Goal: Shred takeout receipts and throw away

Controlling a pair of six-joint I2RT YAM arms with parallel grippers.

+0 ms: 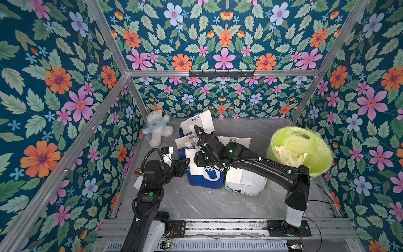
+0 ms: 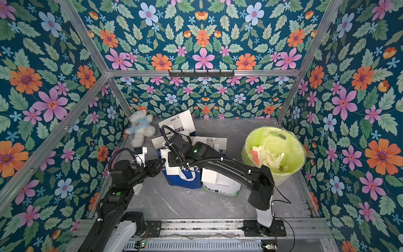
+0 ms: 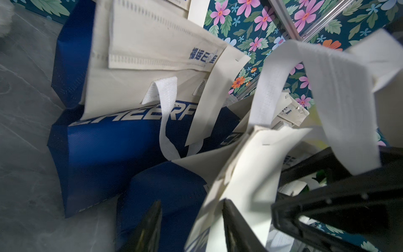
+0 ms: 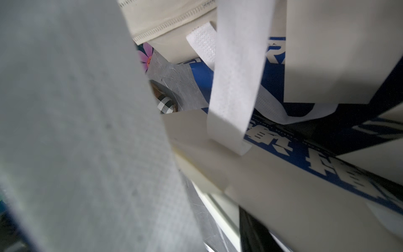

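Note:
Several blue-and-white takeout bags stand in the middle; the front one lies between my grippers. My left gripper is shut on that bag's folded pale edge, one of its fingers against the pale panel. Over the same bag is my right gripper; in the left wrist view its black fingers stand apart. A white strap covers much of the right wrist view, hiding one of its fingertips. No separate receipt can be made out. A green-lined bin at right holds torn pale paper.
A white bag stands right of the blue ones, beneath my right arm. At the back left sits a teddy bear. Small items lie beyond my left arm. The front strip of the grey table is bare.

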